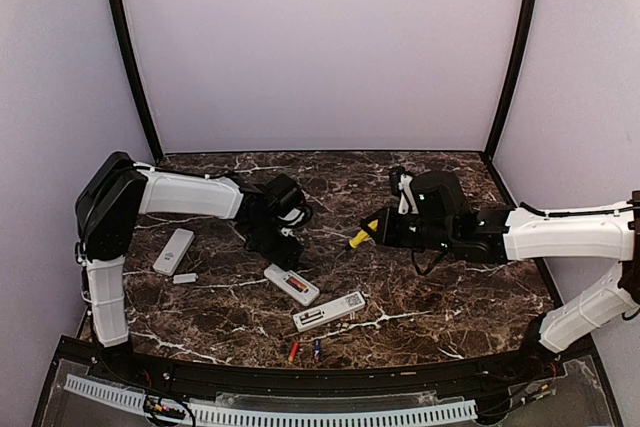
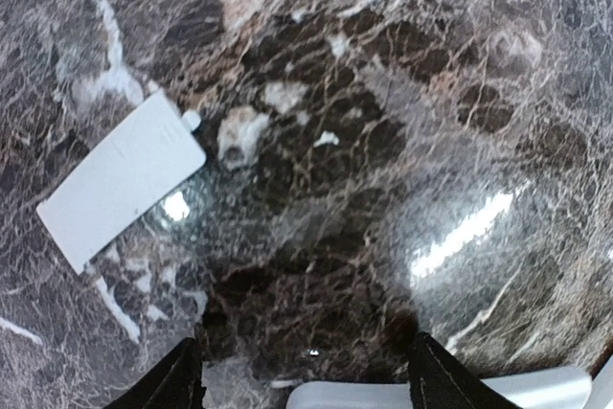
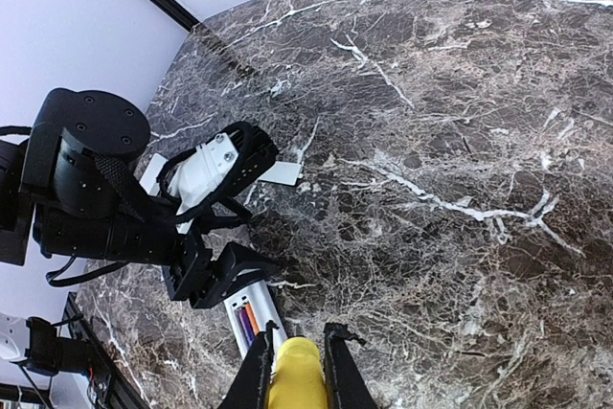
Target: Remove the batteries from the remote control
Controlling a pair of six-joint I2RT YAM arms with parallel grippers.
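Note:
A white remote control (image 1: 280, 272) lies slantwise near the middle of the table, its open compartment showing batteries (image 1: 297, 284). In the right wrist view these batteries (image 3: 248, 321) appear as one orange and one purple. My left gripper (image 1: 287, 261) is low at the remote's upper end. In the left wrist view its fingers (image 2: 174, 385) stand wide apart, and the right one overlaps the remote's white edge (image 2: 536, 388); contact cannot be judged. My right gripper is shut on a yellow-handled screwdriver (image 3: 298, 380), held above the table with its tip toward the remote.
A second remote (image 1: 345, 305) lies just in front, with a red battery (image 1: 293, 351) and a blue battery (image 1: 317, 350) near the front edge. At the left lie another white remote (image 1: 174, 251) and a small white cover (image 1: 185, 278). Back and right table areas are clear.

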